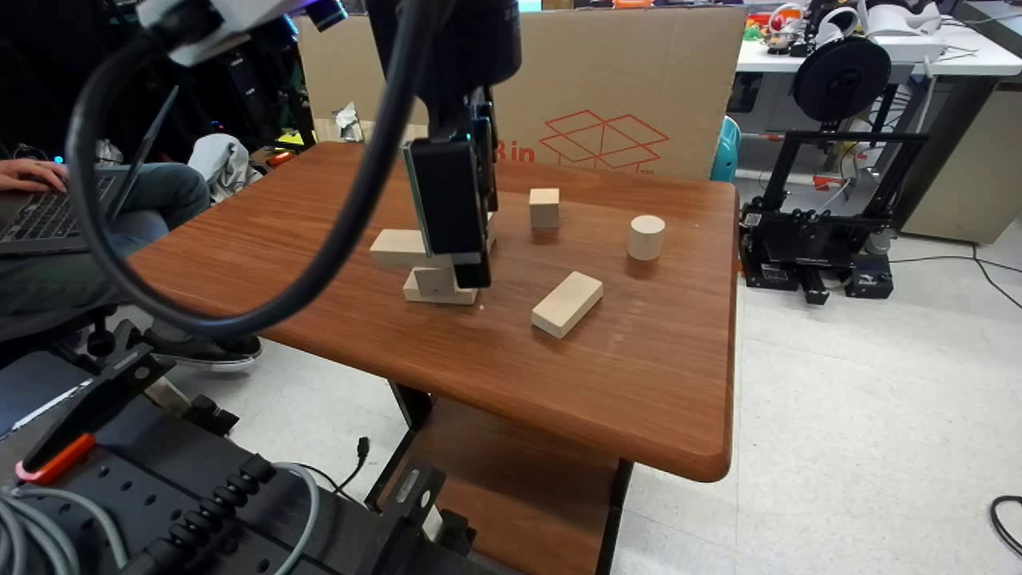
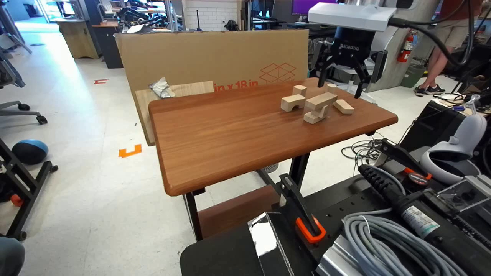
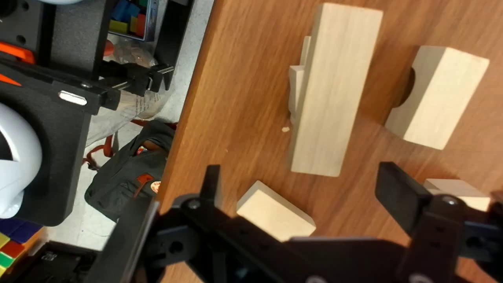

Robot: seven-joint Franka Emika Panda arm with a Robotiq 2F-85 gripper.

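Note:
My gripper (image 2: 339,90) hangs open above the table, its fingers wide apart and nothing between them. Under it stands a small stack, where a long wooden block (image 3: 337,89) rests across a smaller upright piece (image 1: 436,279) on a flat base block (image 1: 441,295). Beside the stack is an arch block (image 2: 293,102) with a rounded cutout. A flat rectangular block (image 1: 567,303) lies apart on the table; the wrist view shows it near one finger. A cube (image 1: 544,208) and a cylinder (image 1: 646,238) stand separately. In exterior view 1 my gripper hides part of the long block.
The wooden table (image 2: 221,138) is bare over its broad left half in exterior view 2. A cardboard sheet (image 2: 211,55) stands behind its far edge. My cable (image 1: 316,278) loops across exterior view 1.

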